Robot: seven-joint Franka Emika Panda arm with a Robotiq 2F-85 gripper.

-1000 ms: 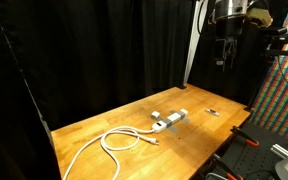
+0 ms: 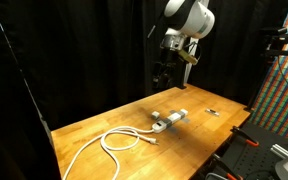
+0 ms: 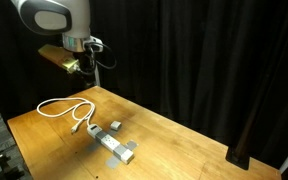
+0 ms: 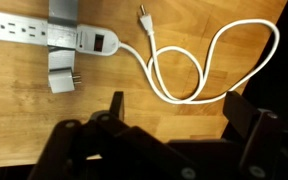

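Observation:
A white power strip (image 2: 170,121) is held to the wooden table with grey tape (image 4: 62,36). Its white cord (image 4: 197,73) loops over the table and ends in a plug (image 4: 146,18). Close to the strip lies a small white plug adapter (image 4: 62,80) with metal prongs, also visible in the second exterior view beside the strip (image 3: 111,144). High above the table, my gripper is open, its fingertips wide apart with nothing between them. In the wrist view the cord runs behind the fingers.
A small item (image 2: 212,112) lies near the table's right side, too small to make out. Black curtains (image 3: 194,60) hang behind the table. Much of the wooden table top (image 3: 184,150) is bare.
The arm has swung from the right toward the left and back of the table, still high up. The strip, cord and adapter have not moved.

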